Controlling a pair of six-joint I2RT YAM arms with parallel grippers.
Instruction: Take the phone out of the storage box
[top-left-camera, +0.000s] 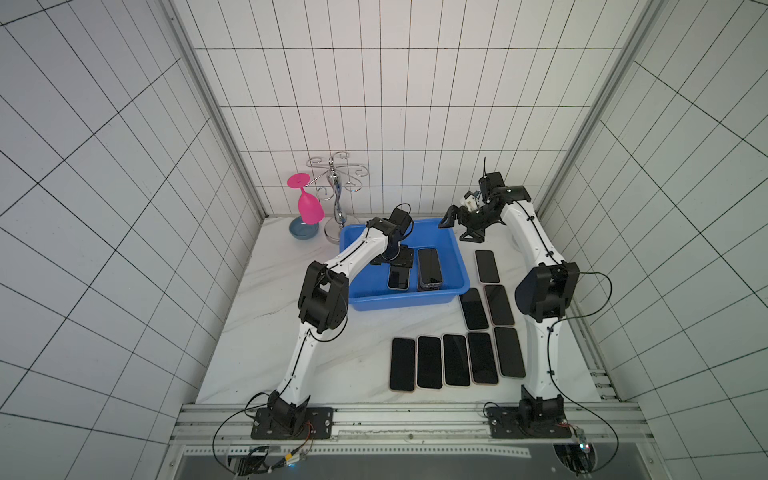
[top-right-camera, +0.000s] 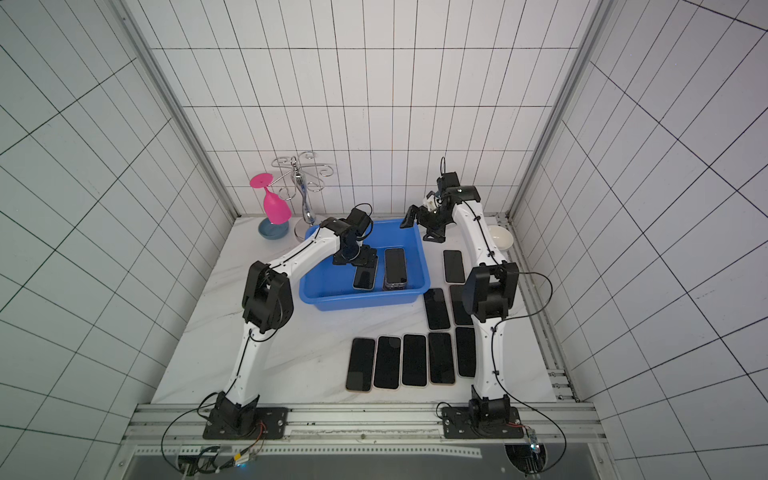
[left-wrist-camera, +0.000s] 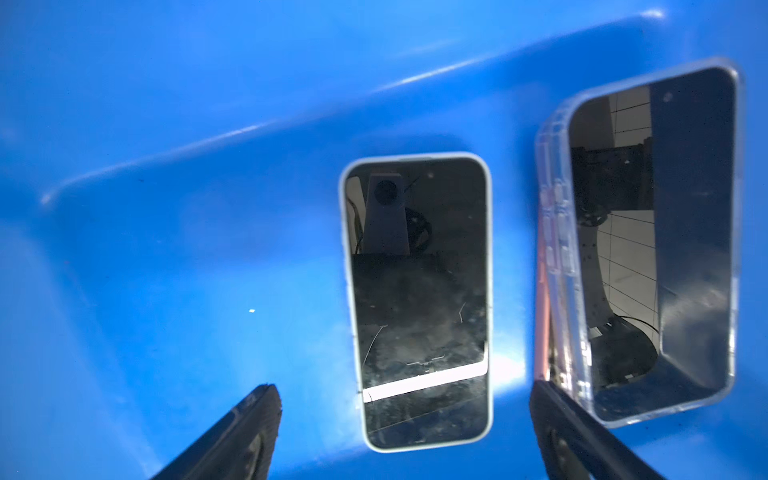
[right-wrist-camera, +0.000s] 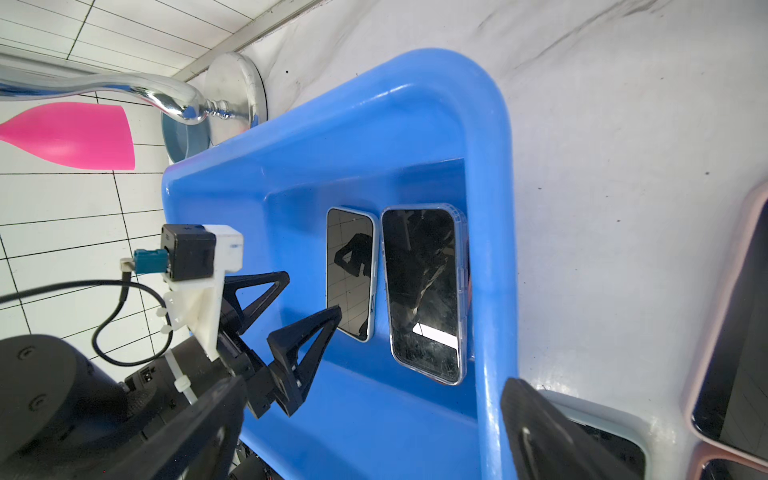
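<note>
Inside the blue storage box (right-wrist-camera: 489, 264) lies a single phone (left-wrist-camera: 417, 296) with a pale rim, and to its right a stack of phones (left-wrist-camera: 688, 240) in clear cases. My left gripper is open over the single phone, fingers above it on either side, holding nothing. My right gripper stands open above the box's right rim, toward the back, with nothing between its fingers.
Several phones (top-left-camera: 429, 360) lie in rows at the front and right of the table. A chrome stand (top-left-camera: 336, 196) with a pink cup (top-left-camera: 310, 204) and a teal bowl (top-left-camera: 304, 230) stand at back left. The left table is otherwise clear.
</note>
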